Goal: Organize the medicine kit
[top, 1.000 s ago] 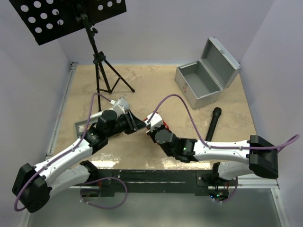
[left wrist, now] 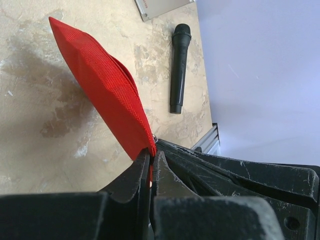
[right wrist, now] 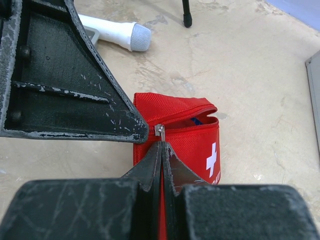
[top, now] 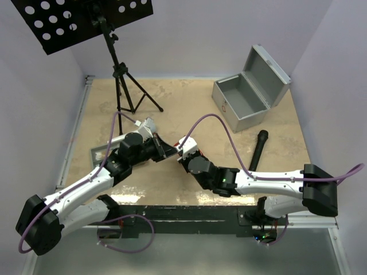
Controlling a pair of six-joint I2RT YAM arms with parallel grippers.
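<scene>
The red medicine pouch (right wrist: 192, 145), with a white cross, stands upright above the table between my two grippers. Its zipper is partly open at the top, and a bit of blue shows inside. In the left wrist view, my left gripper is shut on the near edge of the pouch (left wrist: 100, 70). My right gripper is shut at the metal zipper pull (right wrist: 159, 131), which sits right at its fingertips. From the top view, the arms mostly hide the pouch, leaving small red patches between the left gripper (top: 174, 152) and right gripper (top: 181, 156).
An open grey metal case (top: 243, 100) stands at the back right, with a black microphone (top: 260, 150) before it. A grey tray (top: 98, 154) lies partly under my left arm, near a white microphone (right wrist: 137, 36). A black stand (top: 121, 71) rises at back left.
The fingers of my left gripper have drawn together at the pouch's edge. Both arms stay almost where they were, and the right gripper looks unchanged.
</scene>
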